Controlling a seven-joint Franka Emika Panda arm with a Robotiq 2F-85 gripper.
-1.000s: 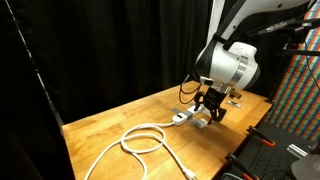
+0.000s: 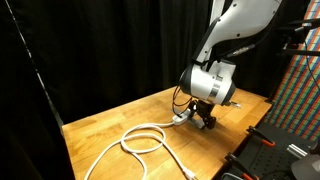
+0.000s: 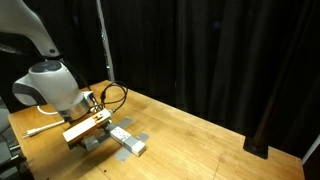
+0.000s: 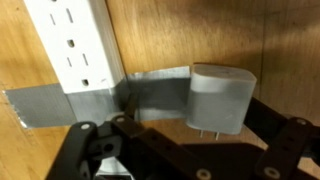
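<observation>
A white plug adapter with two metal prongs lies on the table in the wrist view. My gripper is open and low over it, one dark finger close by its right side and the other some way off to its left. To the left of the adapter is a white power strip with slotted sockets, crossed by grey tape. In exterior view 2 the strip lies just to the right of the gripper. Whether a finger touches the adapter cannot be seen.
A white cord loops over the left half of the wooden table, ending in a plug near the front. A thin dark cable arches beside the arm. Much of the table is bare. Black curtains hang behind.
Over the last second my arm has come down and slightly left in exterior view 1, bringing the gripper lower around the adapter. The cord and strip look unmoved.
</observation>
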